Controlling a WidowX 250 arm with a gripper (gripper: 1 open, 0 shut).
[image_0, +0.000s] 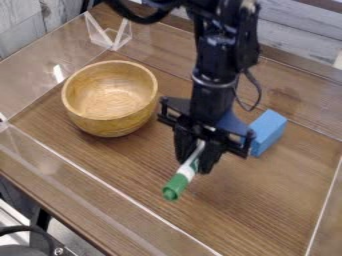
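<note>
My gripper (198, 148) hangs over the middle of the wooden table, shut on a slim object (179, 183) with a green lower end and a pale, whitish upper part. The object tilts down toward the lower left. Whether its tip touches the table is hard to tell.
A yellow bowl (110, 96) sits at the upper left. A blue block (263, 133) lies to the right of my gripper. A clear plastic bracket (110, 32) is at the back left. The front right of the table (254, 210) is clear.
</note>
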